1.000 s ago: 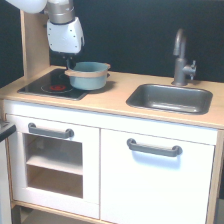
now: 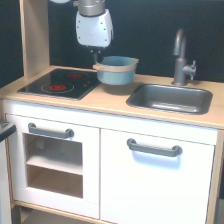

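A light-blue pot (image 2: 117, 75) with tan handles is between the stove and the sink in the camera view, over the wooden counter. At its left side is my gripper (image 2: 97, 57), coming down from above and shut on the pot's left handle or rim. The fingertips are small and dark, so the exact grip point is hard to see. A dark patch lies just under the pot; it looks slightly raised from the counter.
The black stove top (image 2: 58, 84) with red rings lies bare at left. To the right are the grey sink (image 2: 170, 97) and its tall faucet (image 2: 181, 55). Below are a cabinet with an open-looking window (image 2: 55, 165) and a white door (image 2: 155, 185).
Pot and gripper have moved right together, and slightly up, from the stove's right edge toward the sink. The stove top is now uncovered.
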